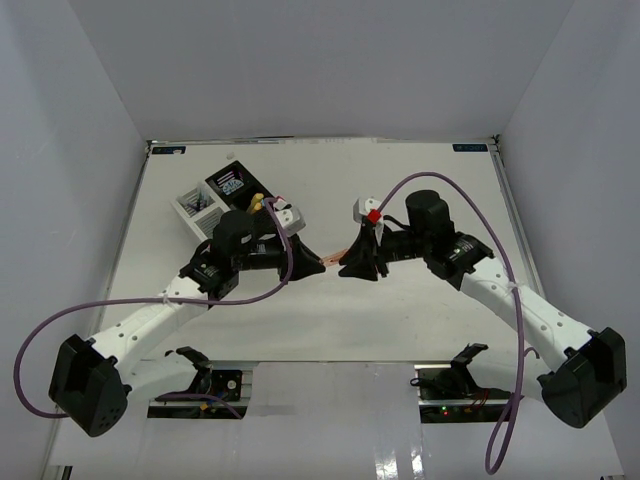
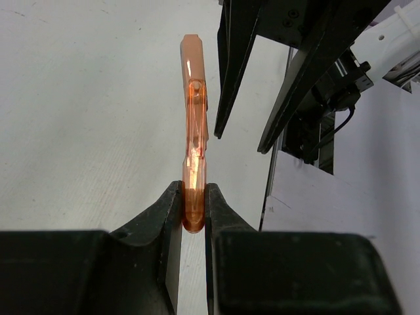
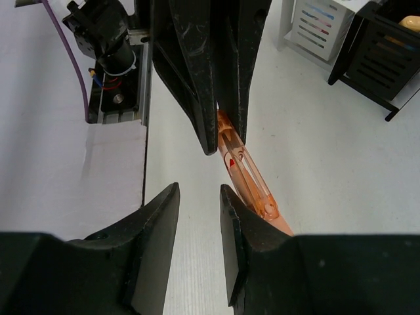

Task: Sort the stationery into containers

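Note:
A slim, see-through orange stationery piece [image 2: 195, 125] stands out from my left gripper, which is shut on one end of it. In the top view the piece [image 1: 336, 257] bridges the short gap between the two grippers above the table. My right gripper is open, and the piece [image 3: 246, 177] runs past the side of one of its fingers rather than between them. Beyond, in the right wrist view, the left gripper pinches the far end. A white slotted basket [image 3: 319, 29] and a black basket [image 3: 377, 62] stand at the back.
Both baskets are at the table's back left in the top view, the white one [image 1: 186, 212] beside the black one [image 1: 212, 182]. Yellow items [image 1: 257, 200] show by the black basket, partly behind the left arm. The table's middle front and right side are bare.

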